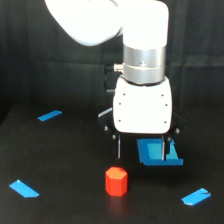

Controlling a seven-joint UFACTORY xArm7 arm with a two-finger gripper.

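Note:
A red hexagonal block (pixel 116 181) stands on the dark table, in the lower middle of the camera view. Above and behind it in the image hangs my white gripper (pixel 142 153), pointing down, with its thin dark fingers spread wide and nothing visible between them. The left finger (pixel 119 149) appears a little above the block in the image and apart from it. A blue square tray or pad (pixel 150 158) lies behind the gripper to the right, partly covered by the hand and a finger.
Blue tape strips mark the table: one at the back left (pixel 49 116), one at the front left (pixel 24 189) and one at the front right (pixel 196 197). Dark table to the left of the block is clear. A dark curtain hangs behind.

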